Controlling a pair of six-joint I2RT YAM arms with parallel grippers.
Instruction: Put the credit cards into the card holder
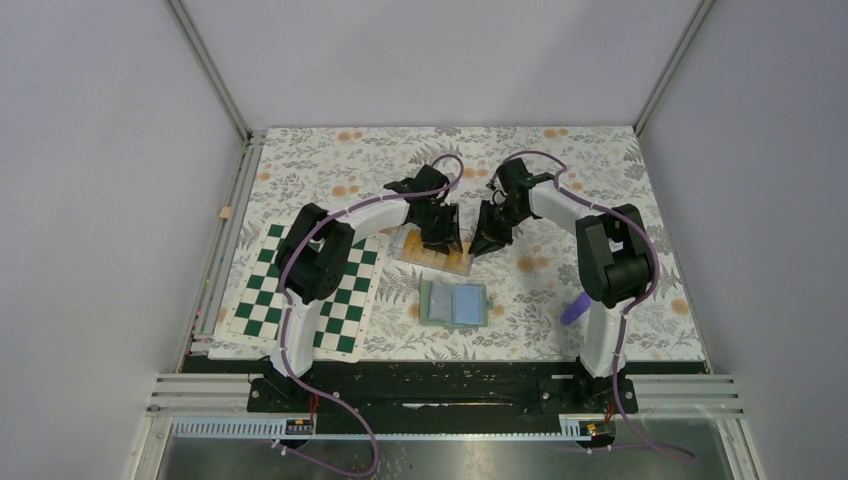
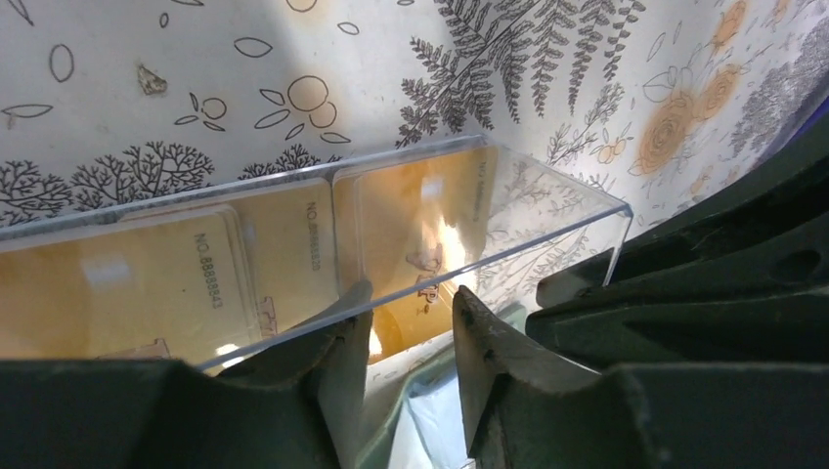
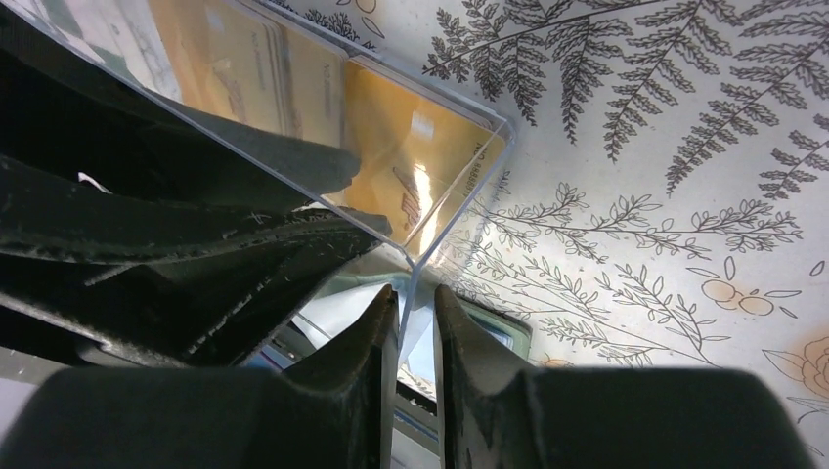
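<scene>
Gold cards (image 2: 288, 249) lie in stacks in a clear plastic tray (image 1: 420, 258). My left gripper is over the tray's near side, fingers apart, with gold card showing between them. My right gripper is at the tray's right end, its fingertips either side of the clear corner edge, a narrow gap between them. Below the tray in the top view lies a green-edged card holder (image 1: 483, 312) with pale blue and grey pockets.
A checkered board (image 1: 345, 310) lies at the left, a purple object (image 1: 575, 308) at the right. The two grippers are close together. The table's back is clear.
</scene>
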